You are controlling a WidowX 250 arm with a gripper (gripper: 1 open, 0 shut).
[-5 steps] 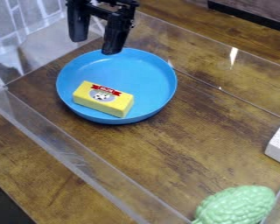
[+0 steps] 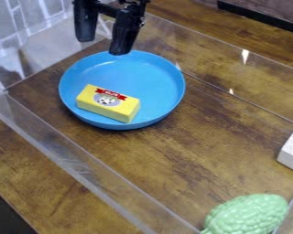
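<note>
A black gripper (image 2: pixel 107 26) hangs at the top left of the view, open, with its two dark fingers spread above the back rim of a blue plate (image 2: pixel 156 91). Nothing shows between the fingers. On the plate's front left lies a yellow box (image 2: pixel 113 108) with a red label and a small picture on top.
A green brain-shaped object (image 2: pixel 244 216) lies at the bottom right, and a white block (image 2: pixel 292 146) at the right edge. Clear low walls border the wooden table (image 2: pixel 174 164). The middle and right of the table are largely bare.
The gripper has shifted very slightly. The plate, box and other objects are unchanged.
</note>
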